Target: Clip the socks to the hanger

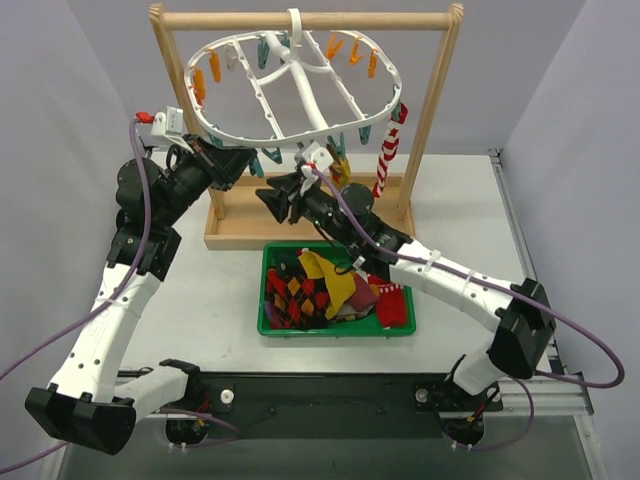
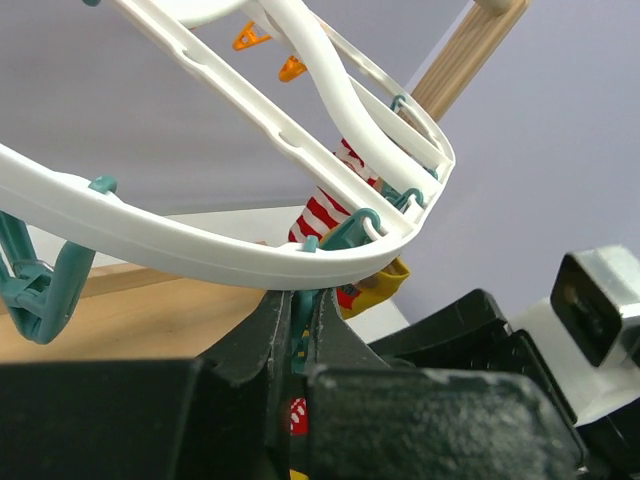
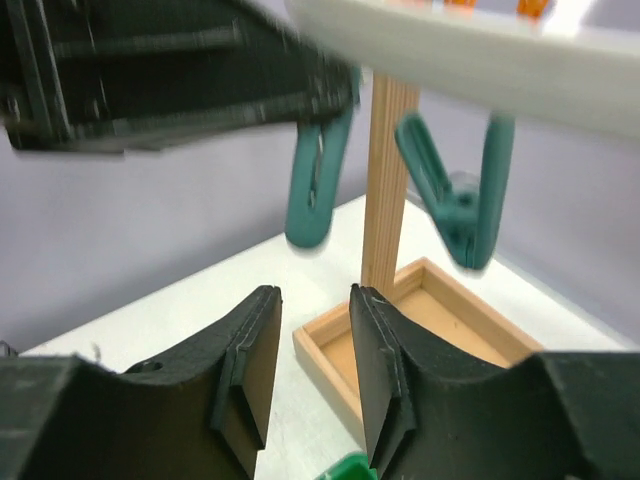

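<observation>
A round white hanger with teal and orange clips hangs from a wooden stand. My left gripper is shut on a teal clip on the rim's front left. My right gripper is just right of it, lower in its wrist view, fingers part open with nothing between. A red-striped sock hangs at the hanger's right; a yellow sock hangs near it, partly hidden. Loose socks lie in the green bin below.
The green bin stands on the white table in front of a wooden tray. The stand's post rises at right. The table is clear at both sides. Both arms crowd the hanger's front.
</observation>
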